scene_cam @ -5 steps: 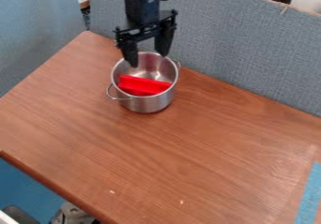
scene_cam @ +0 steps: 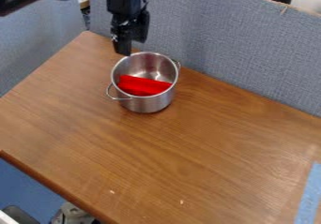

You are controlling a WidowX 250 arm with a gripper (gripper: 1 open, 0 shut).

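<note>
A steel pot [scene_cam: 148,101] with wire handles stands on the wooden table [scene_cam: 175,162], toward the back. A red elongated object [scene_cam: 145,85] lies inside it. My black gripper [scene_cam: 129,44] hangs above and just behind the pot's back left rim, open, with nothing seen between its fingers.
Grey padded walls [scene_cam: 226,48] border the table at the back and the left. The table's front and right are clear. A blue strip [scene_cam: 307,192] lies at the right edge.
My gripper has risen from over the pot and shifted back and to the left. The pot and the red object have not visibly moved.
</note>
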